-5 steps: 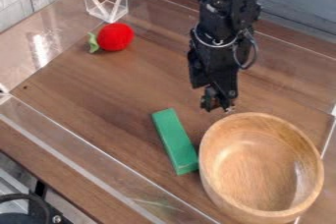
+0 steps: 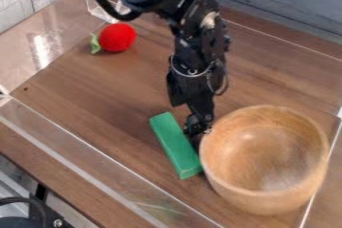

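Note:
My black gripper (image 2: 191, 122) hangs low over the table, its tips just above or beside the upper part of a green block (image 2: 175, 147), near the left rim of a large wooden bowl (image 2: 267, 160). It is open; whether the tips touch the block is hard to tell. The bowl looks empty. A red tomato-like item (image 2: 116, 38) with green leaves lies at the upper left.
The brown table (image 2: 87, 102) is clear in the middle left. A clear plastic piece stands behind the red item, partly hidden by my arm. A transparent edge runs along the table's front left.
My arm has come down and to the left, from above the empty table behind the bowl to beside the green block. The block looks unmoved, but the bowl has shifted slightly back.

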